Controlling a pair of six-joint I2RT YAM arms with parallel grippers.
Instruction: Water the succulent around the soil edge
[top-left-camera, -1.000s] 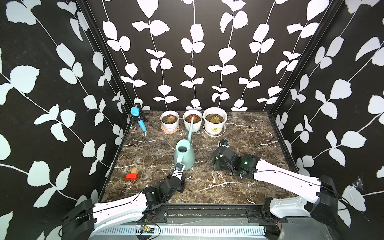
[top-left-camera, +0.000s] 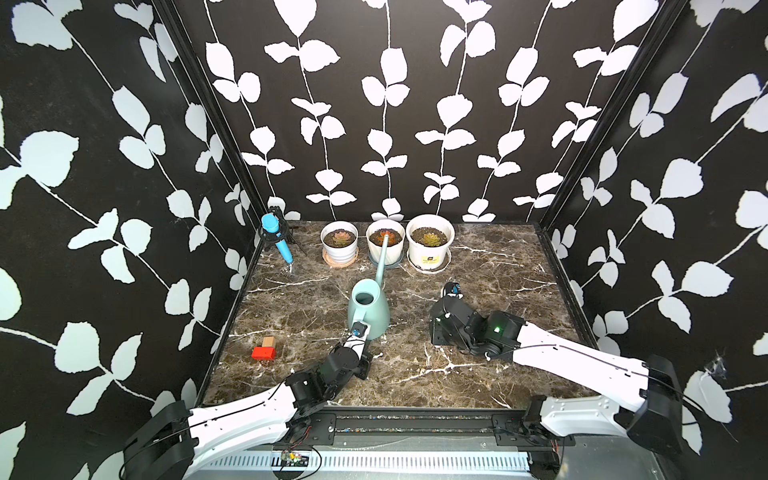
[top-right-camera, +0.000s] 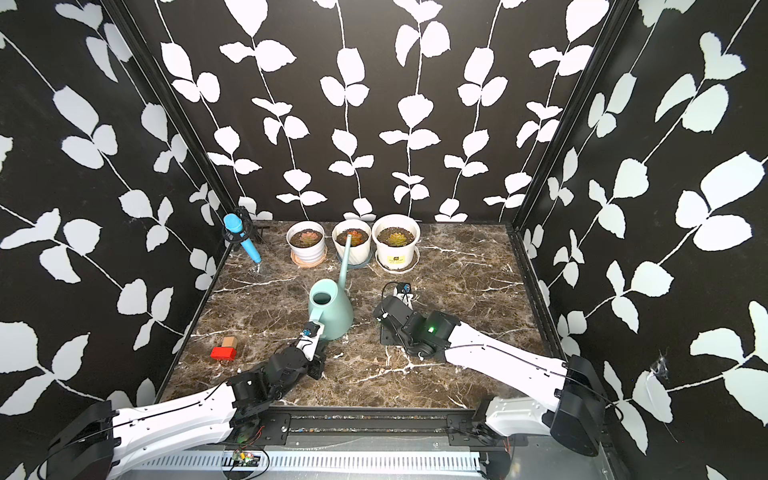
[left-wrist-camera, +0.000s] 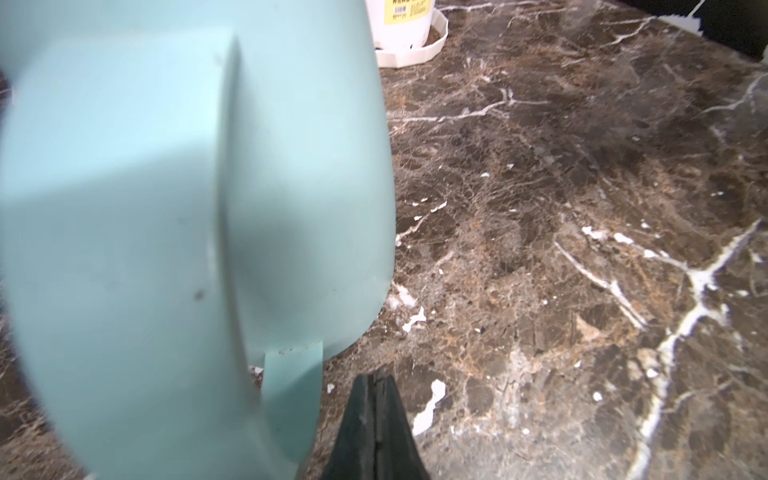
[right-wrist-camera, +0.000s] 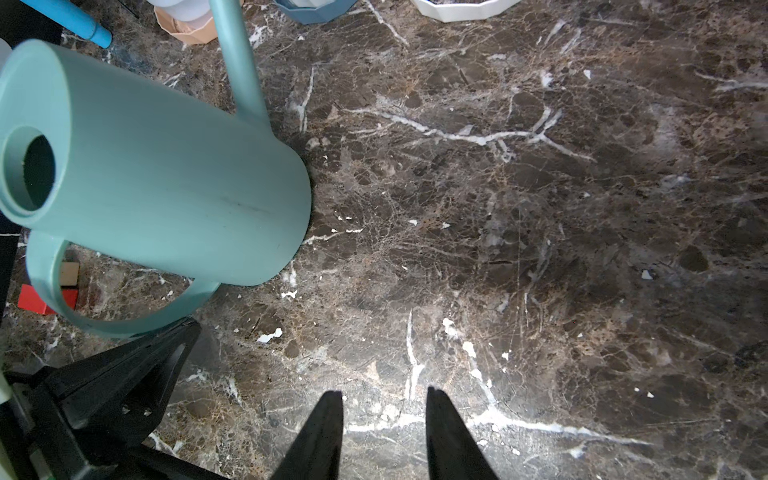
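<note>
A mint watering can (top-left-camera: 370, 312) stands mid-table, its spout (top-right-camera: 344, 264) pointing at the middle pot (top-left-camera: 385, 249), which holds a reddish succulent. Pots with succulents stand either side: left (top-left-camera: 340, 249) and right (top-left-camera: 429, 252). My left gripper is shut just right of the can's handle (right-wrist-camera: 136, 324), nothing seen between its fingers. My right gripper is part open over bare marble to the can's right, its fingers apart with nothing between them.
A blue tool (top-left-camera: 280, 240) in a holder stands at the back left. Red (top-left-camera: 263, 353) and tan blocks lie at the front left. The far right side of the table is clear apart from my right arm.
My right arm has shifted slightly to the right, and my left arm very slightly. My left gripper missed the can's handle: its fingers closed beside it and caught nothing. The can and pots have not moved.
</note>
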